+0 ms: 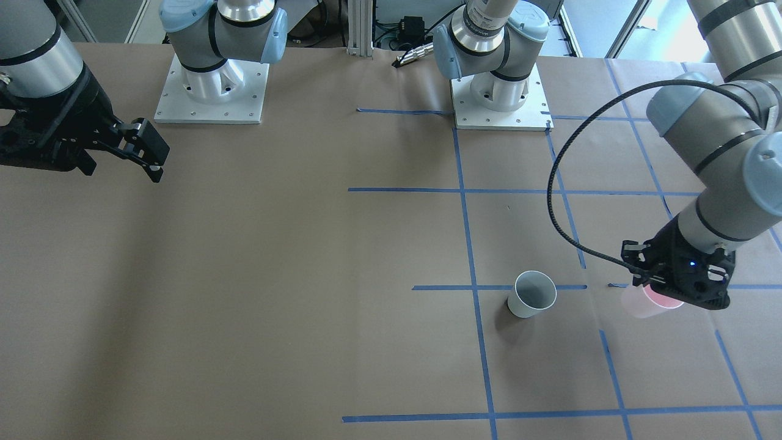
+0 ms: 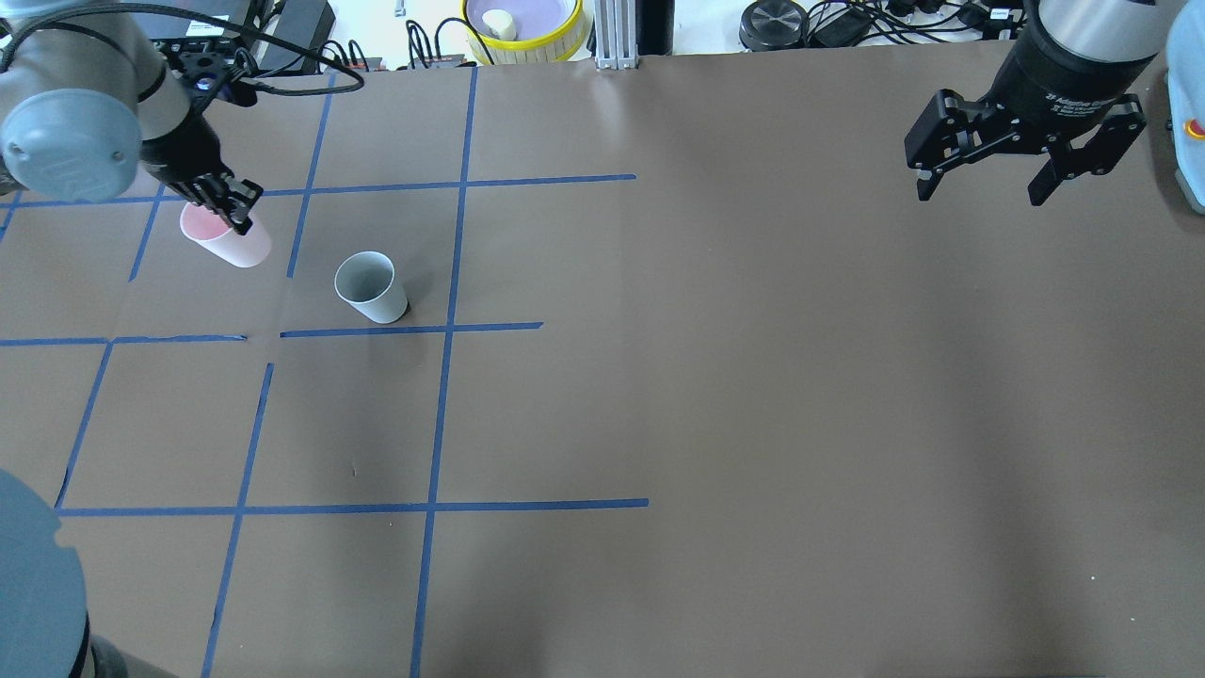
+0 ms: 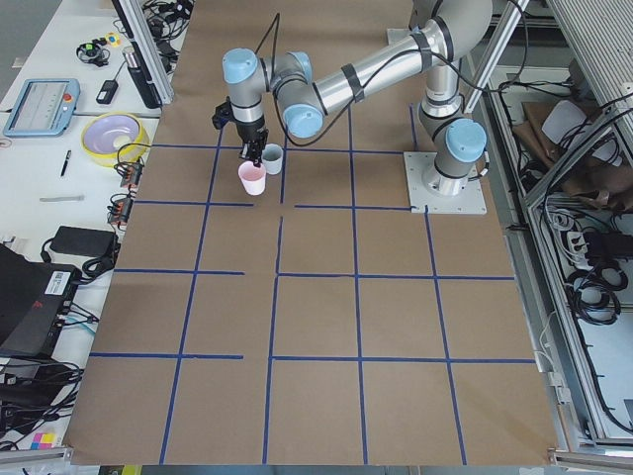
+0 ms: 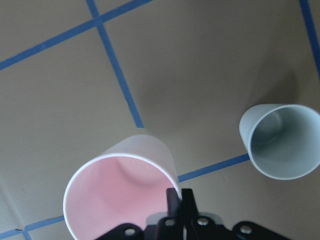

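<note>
A pink cup [image 1: 652,304] is held at its rim by my black gripper [image 1: 645,278] at the right of the front view; in the top view the cup [image 2: 226,243] sits under the fingers. In the left wrist view the pink cup [image 4: 120,195] fills the lower middle, its rim between the fingertips, which look closed on it. A pale grey-white cup [image 1: 533,294] stands upright on the taped table, beside the pink one, and shows at the right of the wrist view [image 4: 280,140].
Another arm's black gripper [image 1: 110,146] hangs at the left of the front view. Other arm bases [image 1: 498,110] stand at the back. The middle of the table [image 2: 734,373] is bare. A yellow bowl [image 3: 115,139] is on a side bench.
</note>
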